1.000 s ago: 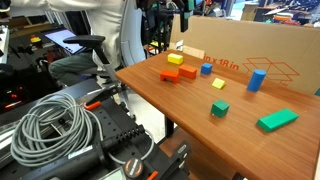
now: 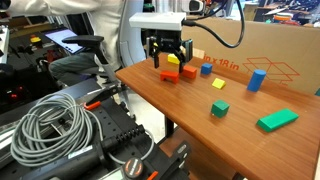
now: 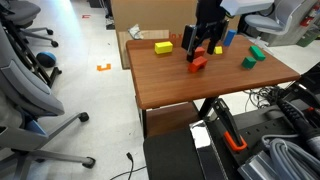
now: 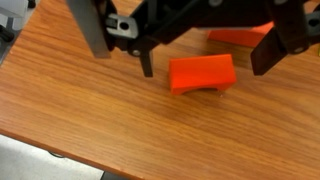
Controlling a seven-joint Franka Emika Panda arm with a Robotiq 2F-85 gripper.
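My gripper [image 2: 170, 62] is over the left part of the wooden table, pointing down, fingers apart and nothing held. Below it on the tabletop lies a red arch-shaped block [image 2: 168, 77]. From the wrist view, this red block [image 4: 202, 74] shows in the gap between the two spread fingers, touching neither as far as can be seen. Another red block [image 4: 240, 36] is partly hidden at the top of that view; in the first exterior view this second red block [image 2: 191, 73] sits just right of the arch.
A yellow block [image 2: 173, 58] stands behind the arch. To the right are a blue cube [image 2: 206, 69], a small yellow block [image 2: 222, 83], a blue cylinder [image 2: 257, 79], a green block [image 2: 219, 108] and a long green block [image 2: 277, 120]. The front middle of the table is bare.
The gripper has come down from above the table toward the red arch block, staying open. The blocks have not visibly moved.
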